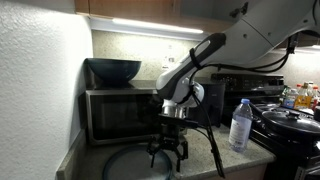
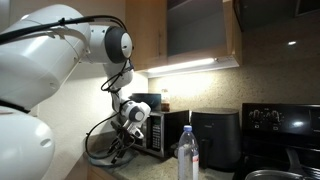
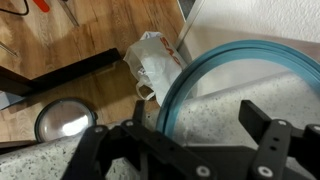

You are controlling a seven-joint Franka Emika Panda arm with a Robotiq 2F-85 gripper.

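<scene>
A round dark tray or lid (image 1: 130, 165) with a blue-teal rim lies at the counter's left front. In the wrist view its rim (image 3: 245, 48) curves around the upper right. My gripper (image 1: 168, 155) points down at the tray's right side, with its two fingers spread apart. From the wrist camera, the open gripper shows the rim passing beside its left finger and nothing clasped between the fingers. Whether a fingertip touches the tray cannot be told. The arm appears at the left in exterior view 2, where the gripper (image 2: 122, 155) is small and dark.
Behind the gripper stands a microwave (image 1: 118, 115) with a dark bowl (image 1: 113, 71) on top. A water bottle (image 1: 240, 125) is to the right, beside the stove with a lidded pan (image 1: 290, 122). A white wall (image 1: 35, 90) borders the left. Below the counter edge, a white bag (image 3: 155, 62) lies on the floor.
</scene>
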